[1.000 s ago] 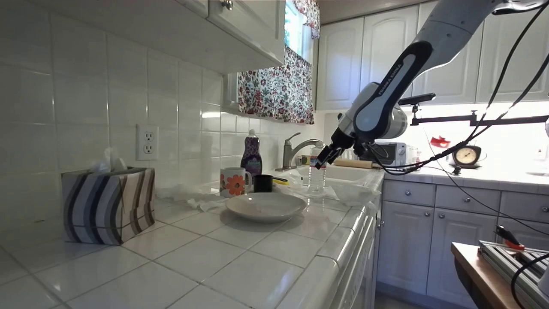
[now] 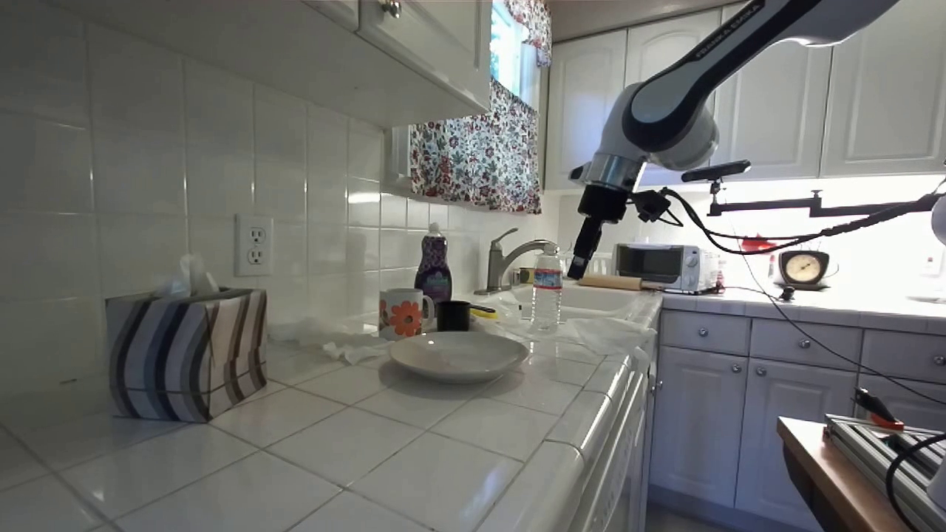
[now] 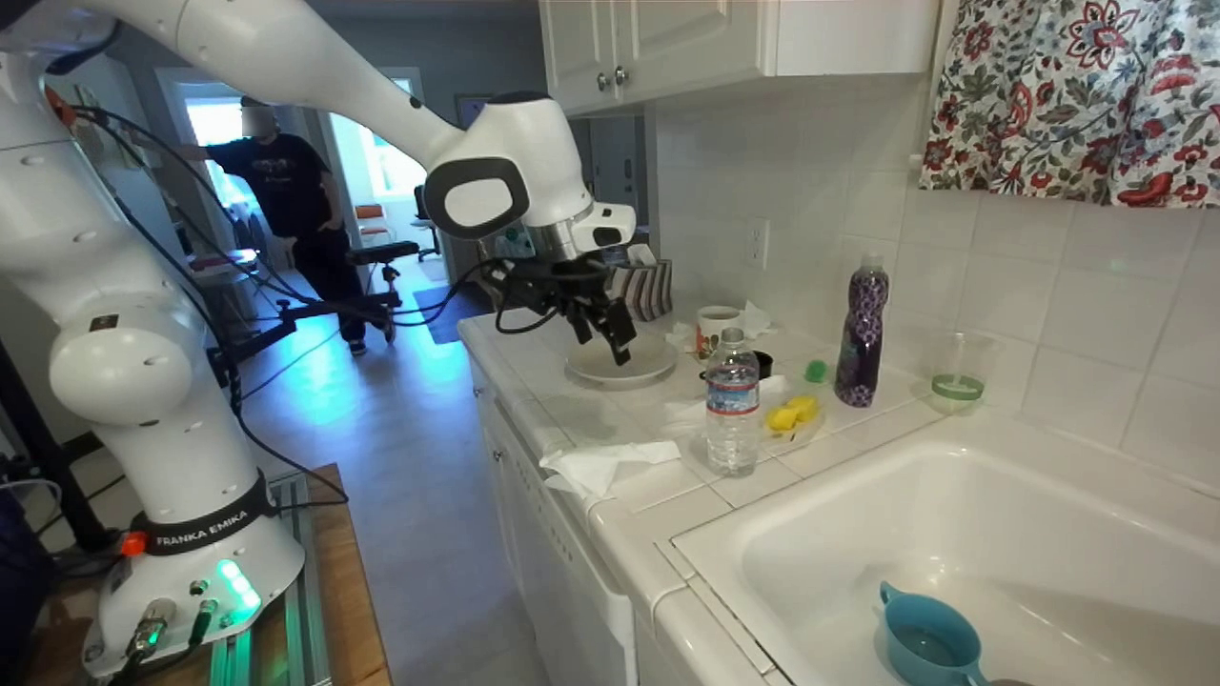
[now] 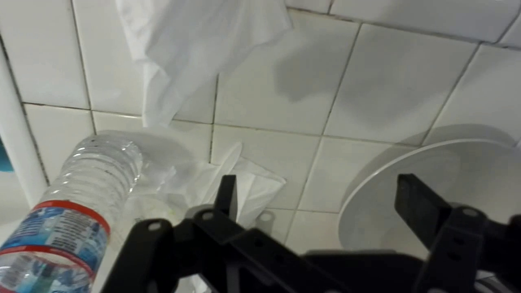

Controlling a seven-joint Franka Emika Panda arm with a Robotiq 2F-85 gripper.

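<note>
My gripper is open above the counter, with nothing between its fingers. In the wrist view its left finger overlaps a crumpled white tissue lying below, and its right finger overlaps the white plate. A clear water bottle with a red and blue label stands to the left there. Another white tissue lies at the top of that view. From the second exterior view, the gripper appears over the plate, apart from the bottle.
An orange-flowered mug, a black cup and a purple soap bottle stand near the wall. A striped tissue box sits at the near left. The sink holds a blue cup. Bare tiles surround the plate's front.
The arm has lifted and the gripper has swung from a slant to pointing nearly straight down, higher and a little to the right in exterior view 1. The counter objects have stayed put.
</note>
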